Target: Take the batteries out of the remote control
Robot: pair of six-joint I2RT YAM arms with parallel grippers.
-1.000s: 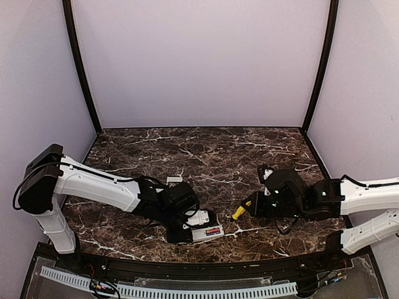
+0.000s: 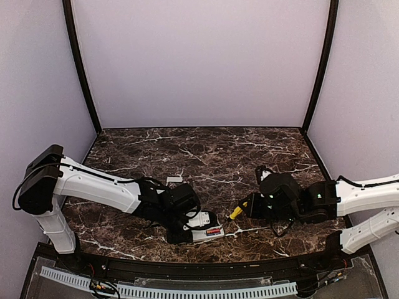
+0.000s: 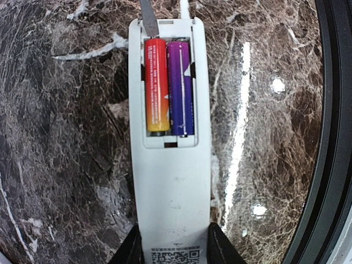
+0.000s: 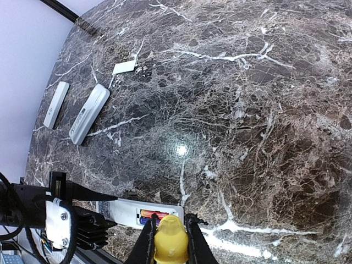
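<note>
The white remote control (image 3: 171,176) lies with its battery bay uncovered. Inside sit a red-orange battery (image 3: 157,82) and a purple battery (image 3: 180,88), side by side. Around the remote's lower end my left gripper is shut. A yellow-handled tool (image 2: 238,210) is held by my right gripper, which is shut on its handle (image 4: 171,242). In the left wrist view the tool's flat metal tip (image 3: 149,19) reaches over the remote's end edge, just by the top of the red-orange battery. Whether the tip touches the battery is hard to tell.
Farther back on the dark marbled table are a small white piece (image 4: 124,67), a white remote-like object (image 4: 89,114) and a slim white bar (image 4: 56,105). The table's right side and centre are clear. Its front edge runs close to the remote.
The tool in my right gripper has shifted slightly left and toward the remote's end. My left arm and the remote stay where they were.
</note>
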